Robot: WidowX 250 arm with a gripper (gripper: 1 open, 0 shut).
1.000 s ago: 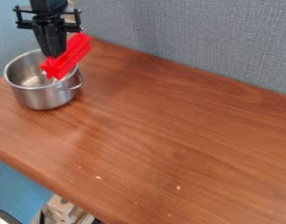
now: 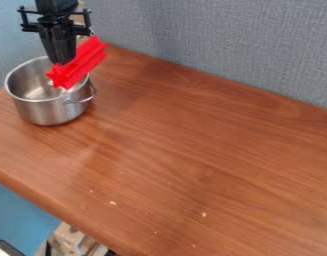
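Note:
My black gripper [image 2: 59,52] hangs at the upper left, just above a steel pot [image 2: 40,107] with a wire handle on its side. A bright red elongated object [image 2: 78,64] sits tilted at the gripper's lower end, over the pot's right rim and partly in front of the pot. Whether the fingers hold it or it only lies against them is hard to tell, as it hides part of the fingertips.
The wooden table [image 2: 206,170] is clear to the right and front. A grey textured wall [image 2: 233,50] runs along the back. The table's left edge drops to a blue surface, with some clutter below at the bottom left.
The pot has not moved.

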